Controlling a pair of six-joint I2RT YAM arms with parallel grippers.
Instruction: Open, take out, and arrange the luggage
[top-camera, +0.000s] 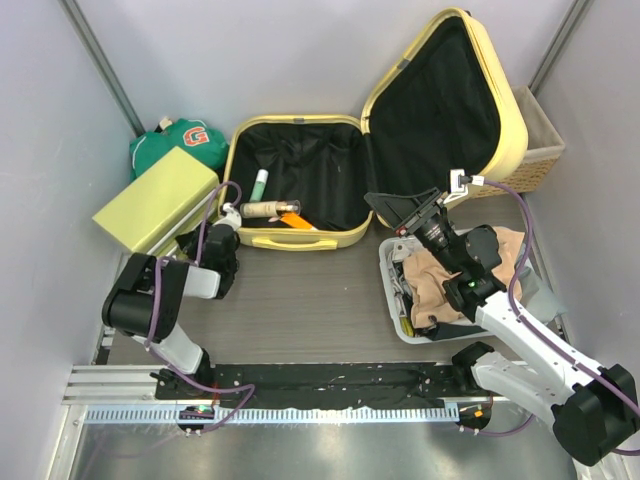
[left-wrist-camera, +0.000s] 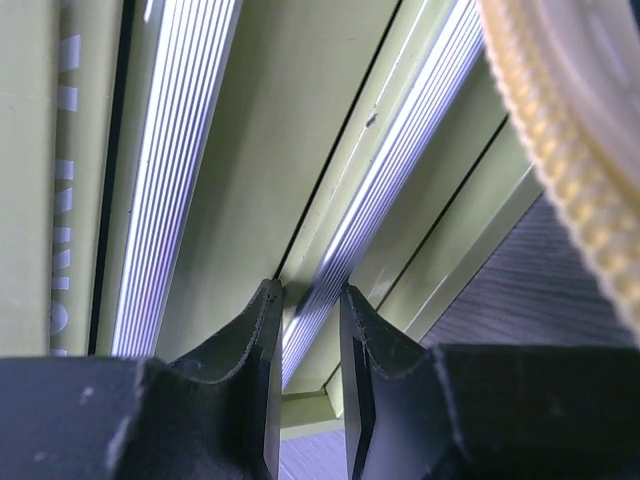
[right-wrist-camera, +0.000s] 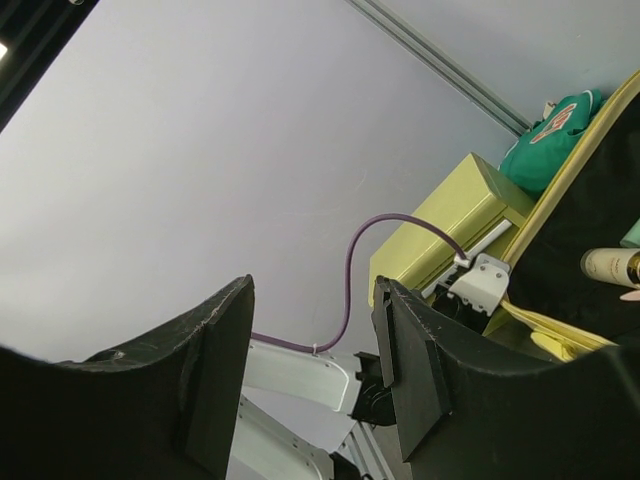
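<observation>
A pale yellow-green box with drawers (top-camera: 158, 195) stands at the left, tilted against the yellow suitcase. My left gripper is at its front; a silver ribbed handle strip (left-wrist-camera: 345, 245) runs between the part-open fingers. Whether they pinch it cannot be told. The suitcase (top-camera: 300, 242) lies open, its lid (top-camera: 512, 130) raised to the right. Inside are a white-capped green tube (top-camera: 259, 186), a bottle with a tan label (top-camera: 265, 210) and an orange item (top-camera: 297, 221). My right gripper hangs open and empty above the suitcase's front right.
A white bin (top-camera: 400, 325) with clothes stands below the right arm. Behind the lid is a wicker basket (top-camera: 538, 140). A green bag (top-camera: 190, 143) sits at the back left. The middle floor (top-camera: 310, 305) is clear.
</observation>
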